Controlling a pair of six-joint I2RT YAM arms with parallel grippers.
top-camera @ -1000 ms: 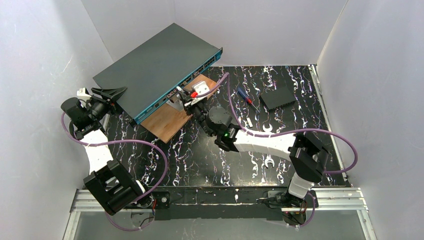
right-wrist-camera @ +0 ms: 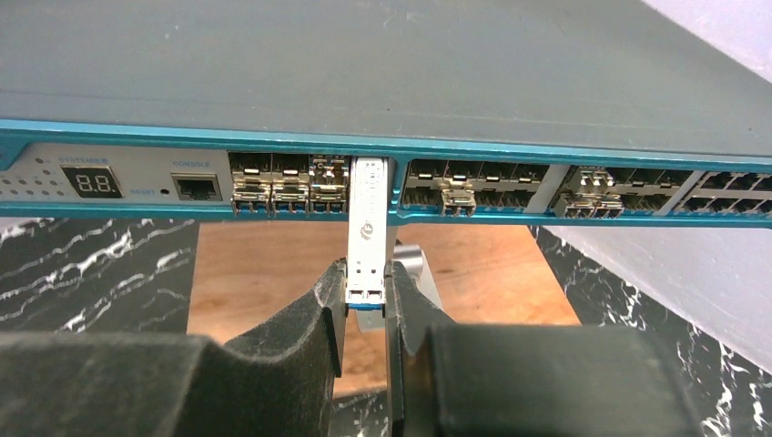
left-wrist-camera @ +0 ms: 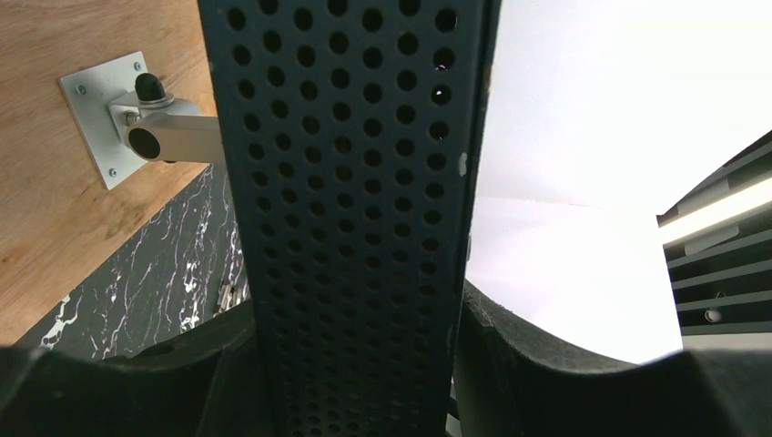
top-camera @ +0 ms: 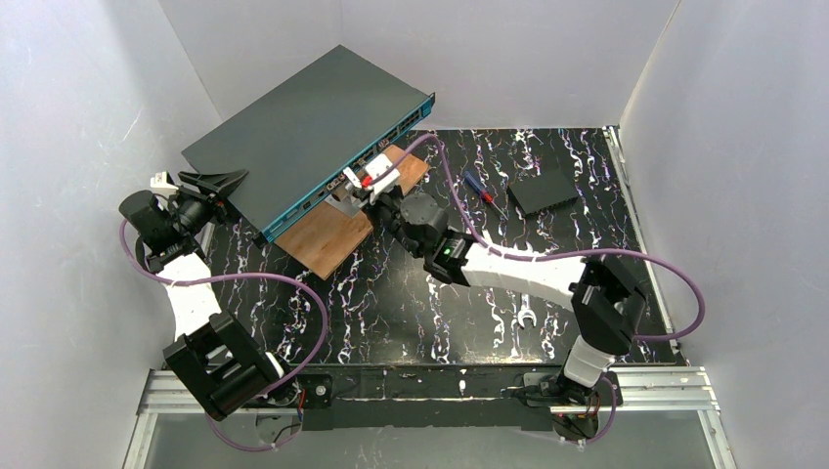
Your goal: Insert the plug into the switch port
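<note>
The grey switch [top-camera: 303,127] with its blue front panel [right-wrist-camera: 583,141] lies raised over a wooden board. My left gripper is shut on the switch's perforated side [left-wrist-camera: 350,209], at its left corner in the top view. At the front panel, my right gripper is shut on a long pale plug [right-wrist-camera: 368,228], whose far end is at the port row, between the SFP cages beside the console port. How deep it sits is hidden.
The wooden board [top-camera: 318,244] with a metal bracket [left-wrist-camera: 96,100] is underneath. A screwdriver [top-camera: 474,186], a black box [top-camera: 543,193] and a wrench [top-camera: 526,315] lie on the marble surface to the right.
My right arm has shifted, its wrist tilting and moving slightly, while the gripper stays at the front panel. The left arm and switch look unmoved.
</note>
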